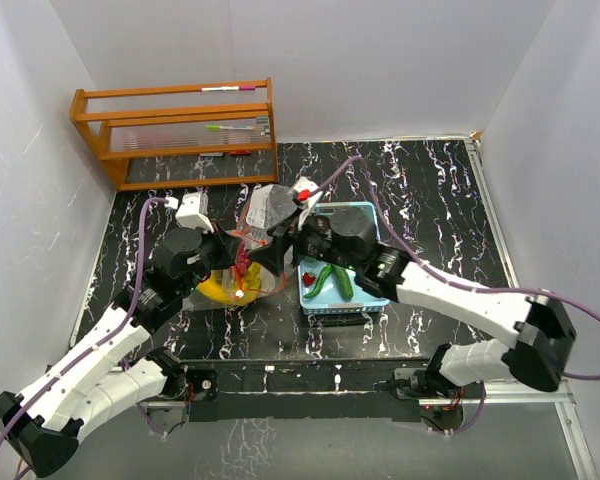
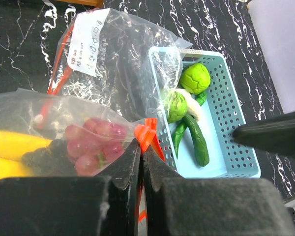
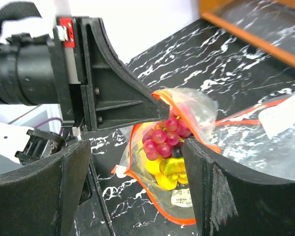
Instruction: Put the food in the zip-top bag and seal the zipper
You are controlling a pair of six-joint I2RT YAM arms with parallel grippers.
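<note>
The clear zip bag has an orange rim; its mouth gapes in the right wrist view. Inside are pink grapes and yellow food, with something dark beside them. My left gripper is shut on the orange rim at the top of the mouth. Facing the opening, my right gripper is open, its fingers apart with nothing held between them. From above, the left gripper and the right gripper are close together over the bag.
A light blue basket right of the bag holds green vegetables; the right arm covers part of it from above. Clear plastic with a white label and an orange strip lies behind the filled bag. A wooden rack stands at the back left.
</note>
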